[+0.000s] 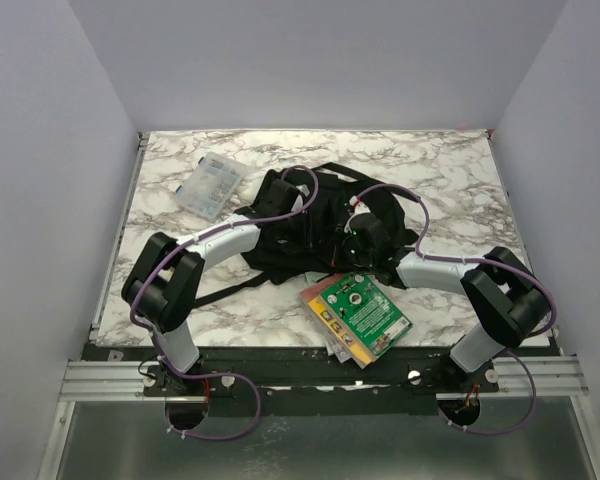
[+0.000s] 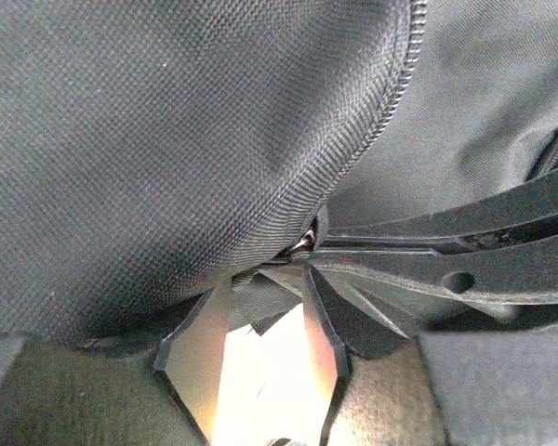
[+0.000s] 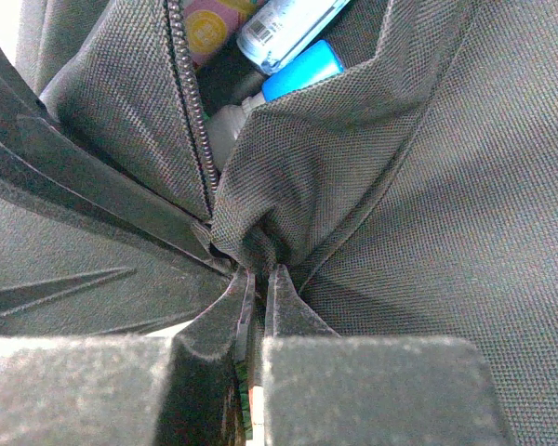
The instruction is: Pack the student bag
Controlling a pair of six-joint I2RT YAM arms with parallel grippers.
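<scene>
The black student bag [image 1: 326,196] lies in the middle of the table, its opening partly covered by both arms. At the bag's left part, my left gripper has its fingers apart, just below the zipper edge and a small metal zipper piece [image 2: 304,243]. Pale table shows through the gap between them. In the right wrist view, my right gripper is shut at the bag's edge, where the fabric [image 3: 260,243] gathers in creases at the fingertips. Inside the bag are a blue-capped bottle [image 3: 302,72] and a yellow and pink item [image 3: 207,30].
A green book [image 1: 365,318] lies over other books or papers at the table's front, below the bag. A clear plastic case [image 1: 211,186] rests at the back left. Bare marble-patterned table [image 1: 445,190] shows at the right.
</scene>
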